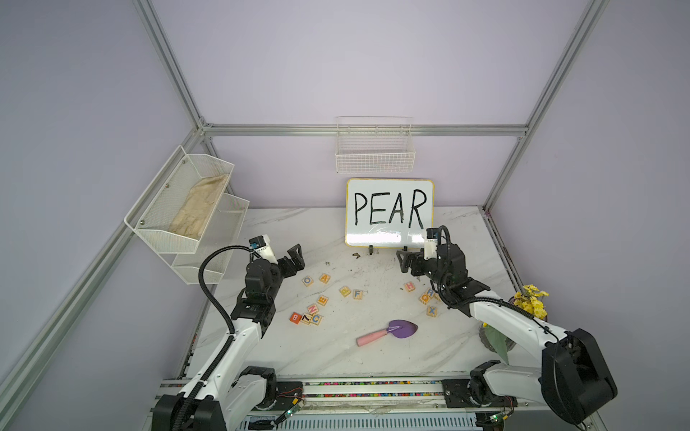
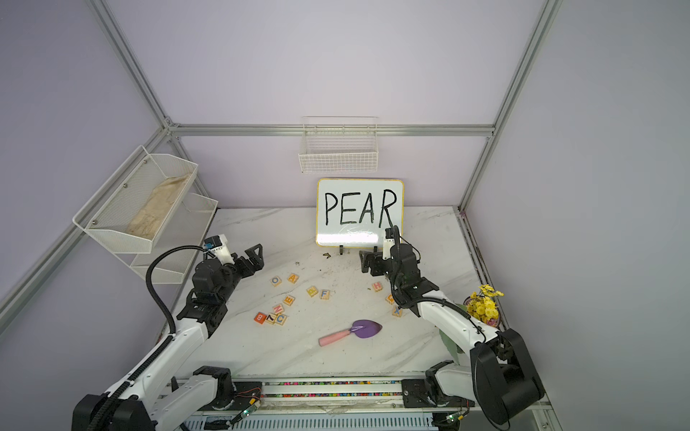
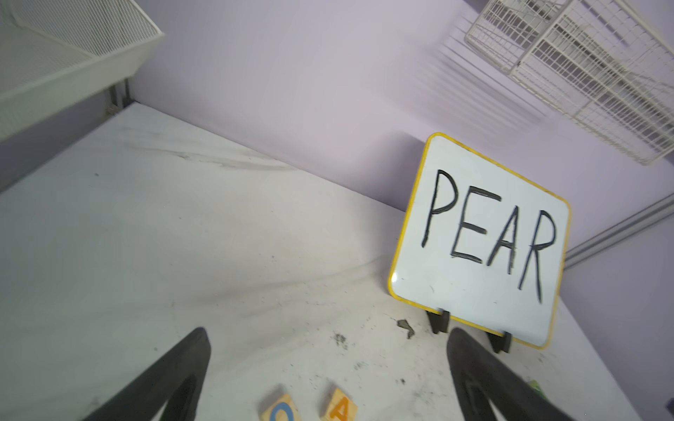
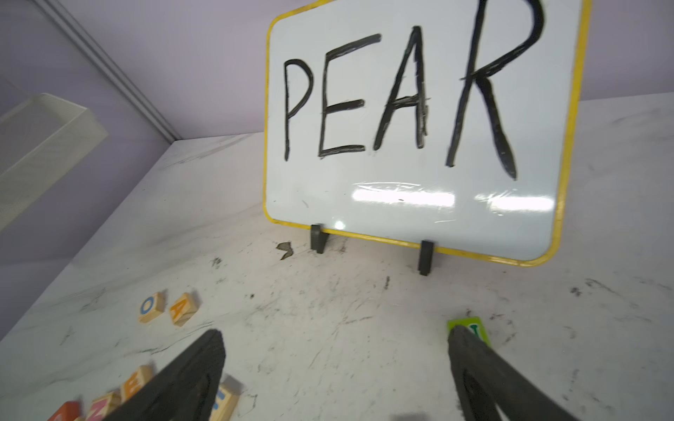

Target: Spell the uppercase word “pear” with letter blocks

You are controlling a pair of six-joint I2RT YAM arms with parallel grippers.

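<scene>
Letter blocks lie scattered on the marble table. At the left an O block (image 1: 307, 281) and an A block (image 1: 325, 278) sit close together, with several more blocks toward the front, among them a red block (image 1: 295, 317). An F block (image 1: 358, 294) lies mid-table. Pink (image 1: 409, 286) and yellow (image 1: 432, 311) blocks are at the right. A green block (image 4: 469, 329) shows in the right wrist view, partly behind a finger. My left gripper is open above the table, left of the O block. My right gripper is open and empty above the right-hand blocks.
A whiteboard (image 1: 390, 233) reading PEAR stands at the back. A trowel (image 1: 388, 332) lies in front, and a flower pot (image 2: 483, 309) stands at the right edge. Wire shelving (image 1: 165, 240) borders the left. The back left of the table is clear.
</scene>
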